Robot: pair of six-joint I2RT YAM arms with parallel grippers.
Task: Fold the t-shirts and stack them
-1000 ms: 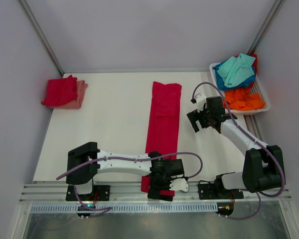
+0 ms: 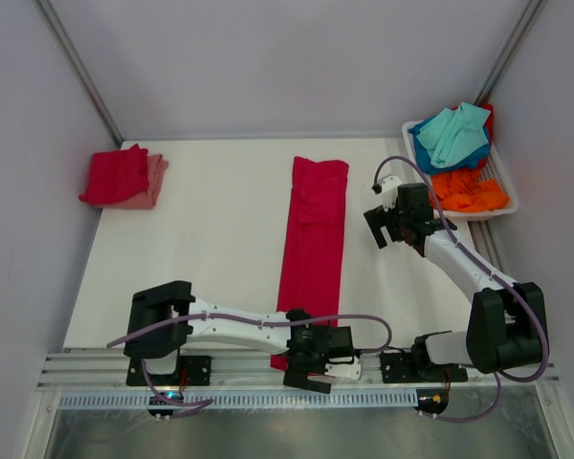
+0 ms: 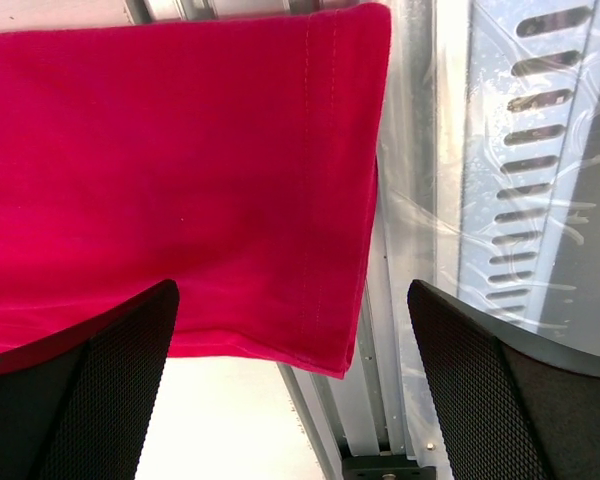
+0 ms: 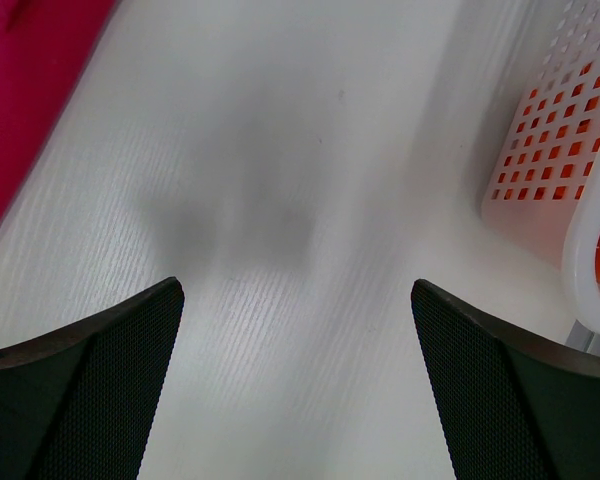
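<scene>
A long red t-shirt (image 2: pixel 311 249), folded lengthwise into a strip, lies down the middle-right of the table and reaches over the front edge. My open left gripper (image 2: pixel 309 373) is over its near end; in the left wrist view the shirt's end (image 3: pixel 200 190) lies between and beyond the fingertips, on the rail. My right gripper (image 2: pixel 381 225) stands open right of the strip, over bare table, with nothing between its fingers. At the far left lies a folded stack (image 2: pixel 117 175) of red and pink shirts.
A white basket (image 2: pixel 507 196) of cyan, blue, red and orange cloths (image 2: pixel 464 191) stands at the back right, close to my right gripper. The table (image 2: pixel 201 229) between the stack and the strip is clear. A metal rail runs along the front edge.
My left gripper has moved slightly toward the front edge over the strip's near end. My right gripper has shifted very slightly. The shirts look unchanged.
</scene>
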